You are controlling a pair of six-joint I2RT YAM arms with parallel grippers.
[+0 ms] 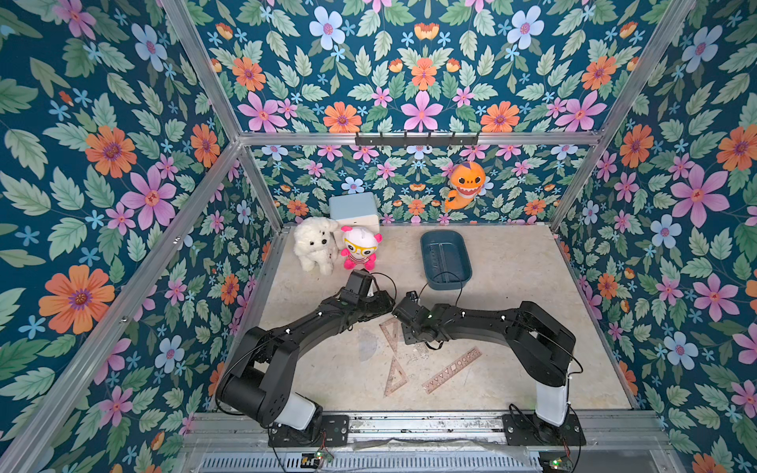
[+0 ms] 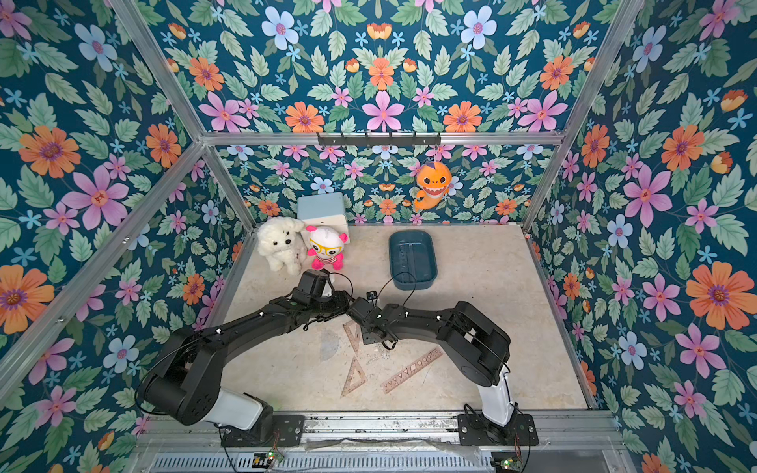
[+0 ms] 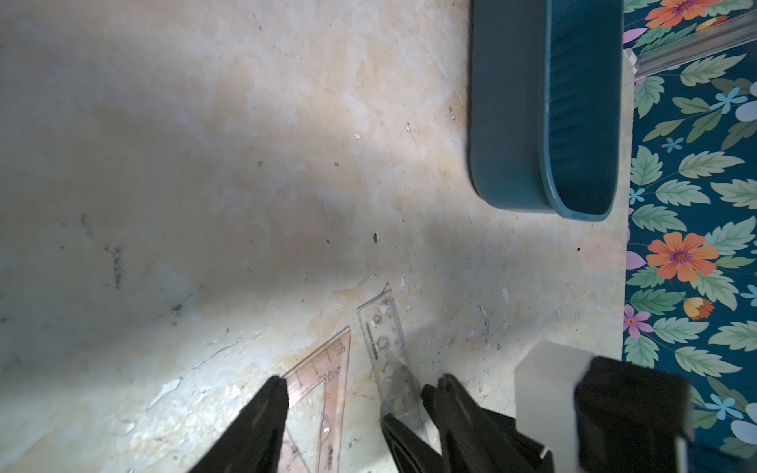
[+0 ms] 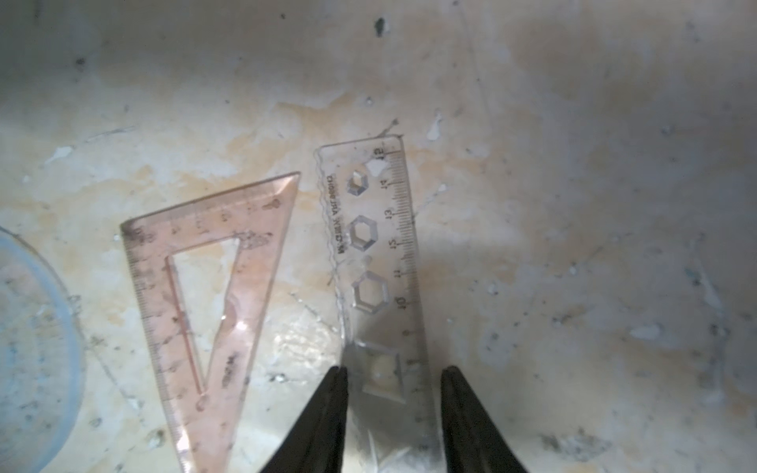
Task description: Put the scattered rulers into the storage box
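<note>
My right gripper is low over a clear straight ruler [image 4: 362,236], a finger along each long side, part open. Left of it lie a pink triangle ruler [image 4: 146,276] and a pale round piece [image 4: 31,354], cut off at the edge. Another pink triangle [image 1: 394,378] and a pink straight ruler [image 1: 451,369] lie nearer the front. My left gripper hangs open over the table, left of the right one, nothing between its fingers. The teal storage box [image 1: 426,260] stands behind the grippers, its inside visible from above.
A white plush dog [image 1: 314,244], a pink plush toy [image 1: 359,252] and a blue-lidded box [image 1: 353,206] occupy the back left. The right side of the tabletop [image 1: 552,276] is clear. The two arms' ends are close together mid-table.
</note>
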